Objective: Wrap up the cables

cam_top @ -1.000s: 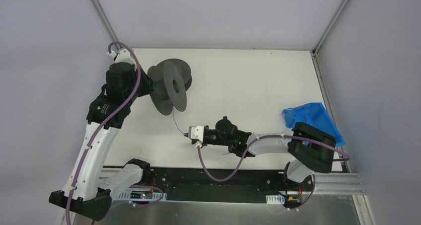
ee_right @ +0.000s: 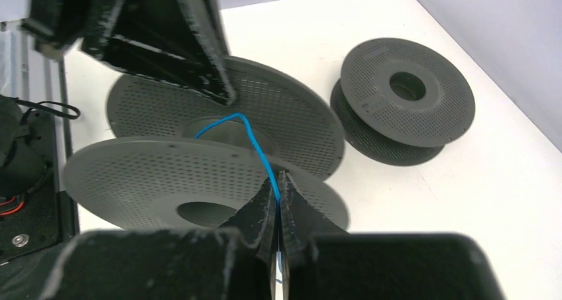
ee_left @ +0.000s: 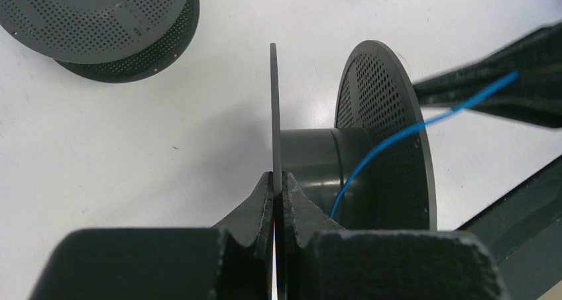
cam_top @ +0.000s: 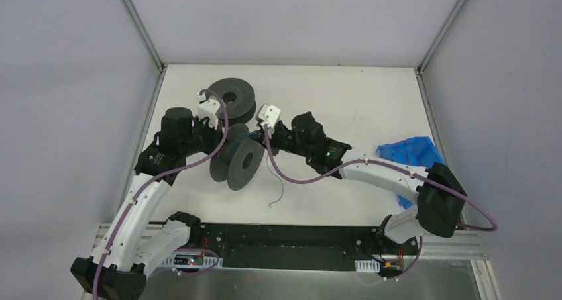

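My left gripper is shut on the thin edge of one flange of a dark grey spool (cam_top: pixel 246 164). The spool is turned on its side, its axle lying roughly level; its other perforated flange (ee_left: pixel 379 95) faces my right arm. A blue cable (ee_left: pixel 397 136) comes off the spool's hub (ee_left: pixel 311 157) and passes over that flange's rim. At the flange, my right gripper is shut on this cable, and the cable's loose tail (cam_top: pixel 281 189) hangs below toward the table front.
A second dark spool (cam_top: pixel 230 91) lies flat behind the held one, close to my left gripper. A blue bin (cam_top: pixel 424 153) stands at the right edge. White table (cam_top: pixel 344 108) is clear between them.
The left arm has brought the spool forward and slightly right, tilting it differently. My right gripper has swung back and up from the front with the cable, to the flange.
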